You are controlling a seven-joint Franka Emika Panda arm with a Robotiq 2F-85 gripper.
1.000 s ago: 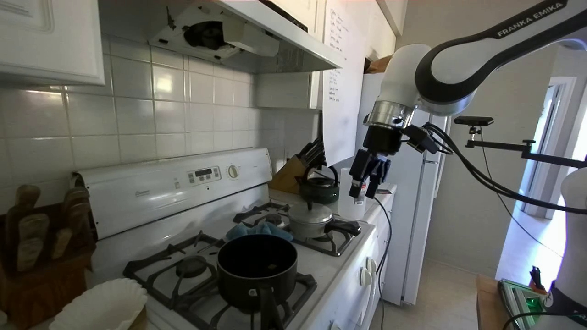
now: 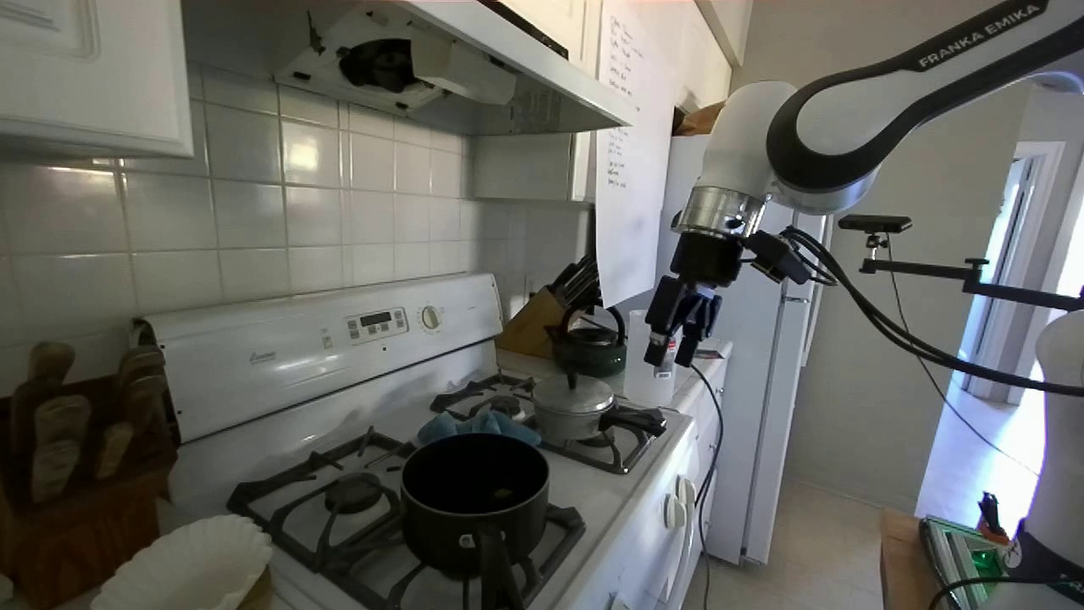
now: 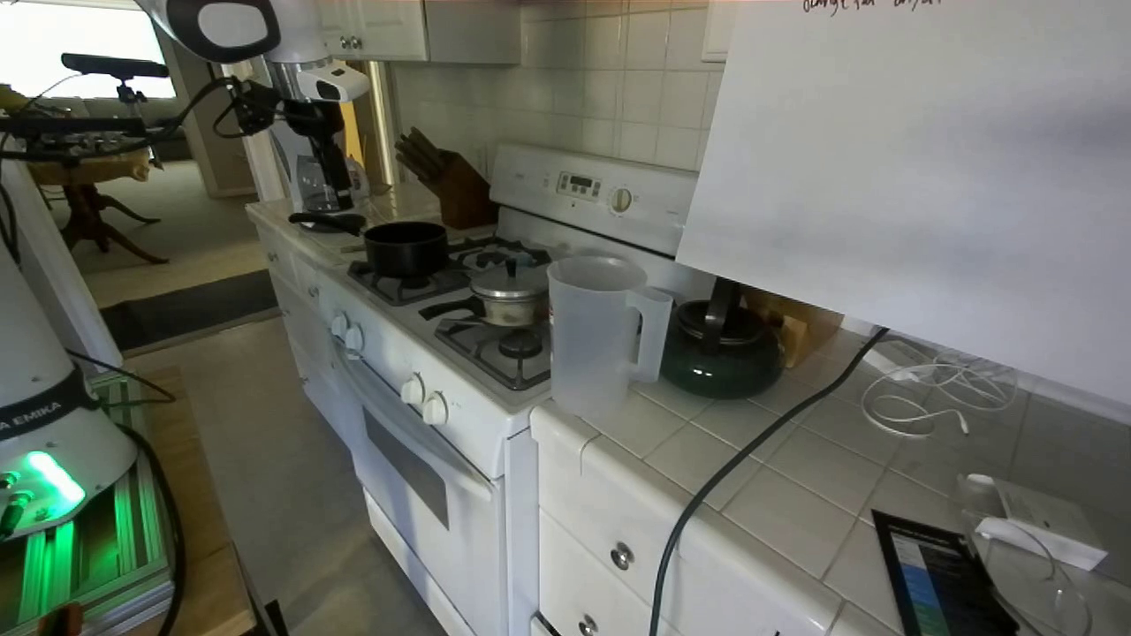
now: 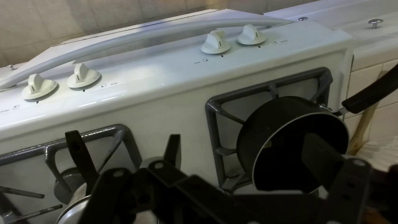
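Note:
High over the stove's front side, my gripper (image 2: 671, 356) points down with its two fingers apart. Nothing shows between them, so it is open. A black saucepan (image 2: 474, 503) stands on a front burner; a small yellowish bit shows inside. In the wrist view this saucepan (image 4: 283, 123) lies beneath and beyond the right finger, which covers part of its inside. A silver lidded pot (image 2: 572, 408) with a black handle sits on the other front burner. A blue cloth (image 2: 478, 424) lies behind the saucepan. The gripper touches neither pot.
A range hood (image 2: 488, 76) overhangs the stove. Beside the stove are a clear pitcher (image 3: 599, 334) and a dark green kettle (image 3: 721, 350). A knife block (image 2: 533, 324), a wooden utensil holder (image 2: 86, 457) and a pale fluted-edged item (image 2: 188, 564) stand around it. Stove knobs (image 4: 215, 43) line the front.

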